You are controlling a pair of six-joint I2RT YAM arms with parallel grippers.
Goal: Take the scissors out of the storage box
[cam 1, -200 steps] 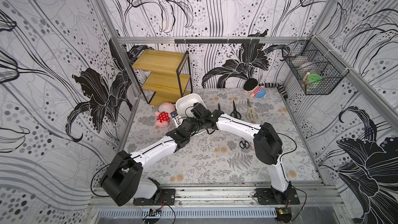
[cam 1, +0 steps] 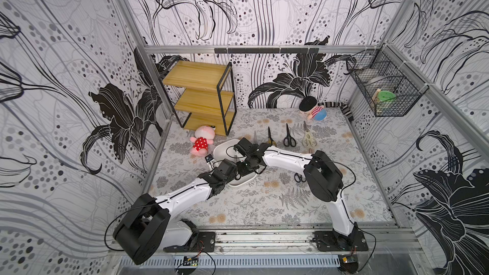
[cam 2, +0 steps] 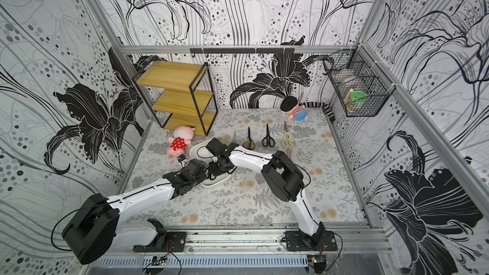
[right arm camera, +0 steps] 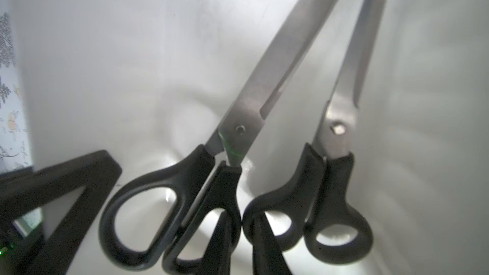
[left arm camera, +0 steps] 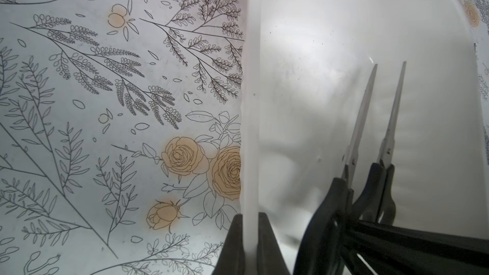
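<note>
The white storage box (left arm camera: 251, 96) stands on the table, its side rim running between the fingers of my left gripper, shut on that thin edge. Two black-handled scissors lie in the box: one on the left (right arm camera: 265, 79), the other on the right (right arm camera: 338, 117). Their neighbouring handle loops meet between the fingers of my right gripper, which is shut on them. Handle bottoms of the left pair are partly covered by a finger. In the top left view, both arms hide much of the box.
Several more scissors lie on the table, such as a black pair (cam 1: 289, 140), a pale pair (cam 1: 308, 140) and a small pair (cam 1: 299, 177). A pink plush toy (cam 1: 201, 143) and a wooden shelf (cam 1: 198, 73) are behind the box. The front right table has a black-handled pair of scissors on it, partly under my right arm.
The box has shifted towards the front of the table, with both grippers moving along with it. Scissors behind it on the table show more clearly.
</note>
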